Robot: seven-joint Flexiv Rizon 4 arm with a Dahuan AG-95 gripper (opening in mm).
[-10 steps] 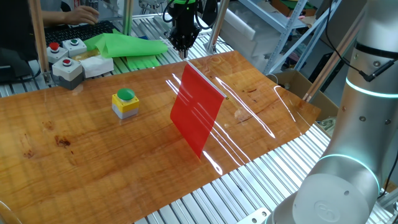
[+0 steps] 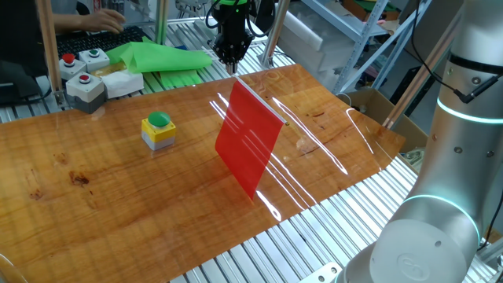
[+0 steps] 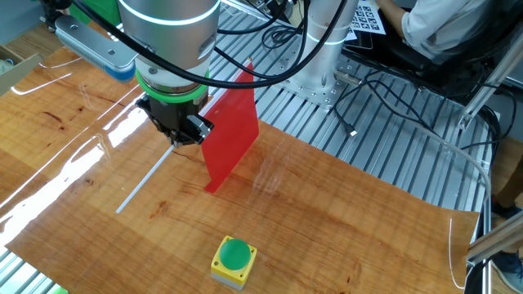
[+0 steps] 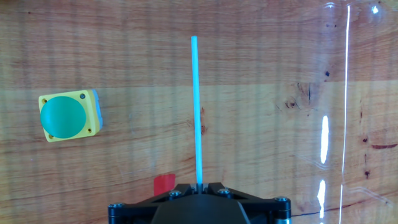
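Note:
My gripper [image 3: 174, 142] is shut on a thin white rod [image 3: 145, 179], which sticks out past the fingers over the table. On the rod's other side hangs a red flag [image 3: 230, 128], like a flat sheet. Exterior view 1 shows the red flag [image 2: 250, 137] hanging down from its slanted rod, with the gripper [image 2: 231, 69] at the far end. From the wrist, the pale rod [image 4: 196, 112] runs straight away from the gripper, and only a small red corner of the flag [image 4: 164, 185] appears beside the fingers.
A yellow box with a green button [image 2: 159, 130] stands on the wooden table [image 2: 94, 204], apart from the flag. Boxes with red buttons [image 2: 85, 88] and green cloth [image 2: 161, 58] lie beyond the table's far edge. Much of the tabletop is clear.

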